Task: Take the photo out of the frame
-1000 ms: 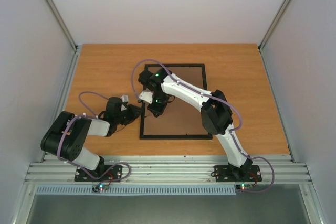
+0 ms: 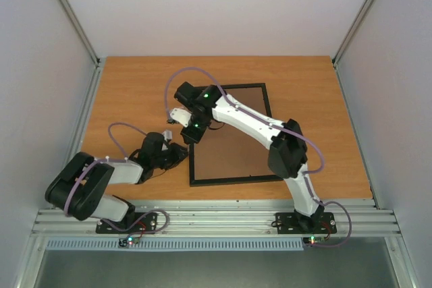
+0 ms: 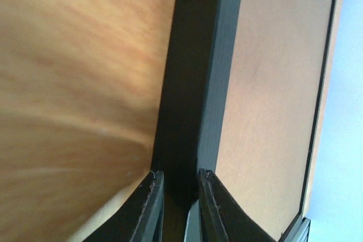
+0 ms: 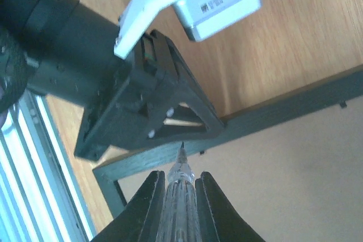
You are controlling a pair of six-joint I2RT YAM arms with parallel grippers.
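Observation:
The photo frame [image 2: 229,181] lies back side up on the table, black border round a brown backing board [image 2: 231,158] with small tabs. My left gripper is shut on the frame's left bar, seen close in the left wrist view. My right gripper is above that same side, right by the left gripper's body, shut on a pale pointed object [image 4: 181,208], apparently a tool, whose tip is near the bar's inner edge beside a small tab [image 4: 202,153]. The right arm hides the frame's upper left in the top view.
Bare wooden table [image 2: 324,112] shows to the right and behind the frame. Both arms are close together at the frame's left side. A metal rail [image 2: 216,214] runs along the front edge, with walls on the sides and back.
The frame has shifted slightly right and toward the front, with the left gripper moving along with it. The right gripper has moved slightly left, and its arm's elbow has shifted right.

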